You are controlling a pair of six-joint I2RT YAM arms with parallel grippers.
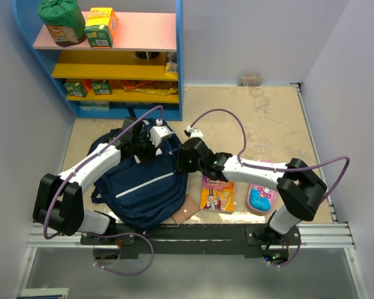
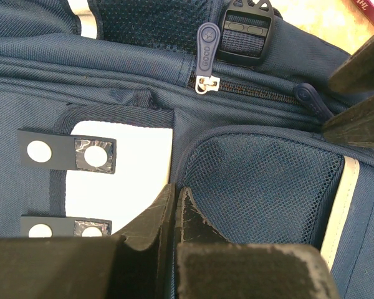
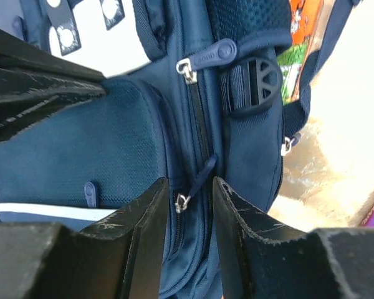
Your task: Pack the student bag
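Observation:
The navy student bag (image 1: 131, 199) lies flat on the table at left. My left gripper is shut, nothing visible between its fingers, over the bag beside a white velcro panel and mesh pocket. My right gripper hovers at the bag's zipper, its fingertips either side of a dark zipper pull (image 3: 204, 174) with a silver slider; whether it touches the pull is unclear. In the left wrist view, the right gripper's fingers (image 2: 361, 124) show at the right edge, near a second zipper pull.
A book (image 1: 217, 198), a pink pencil case (image 1: 260, 199) and a brown flat item (image 1: 186, 209) lie right of the bag. A blue shelf unit (image 1: 177, 62) with boxes stands behind. The back right of the table (image 1: 249, 118) is clear.

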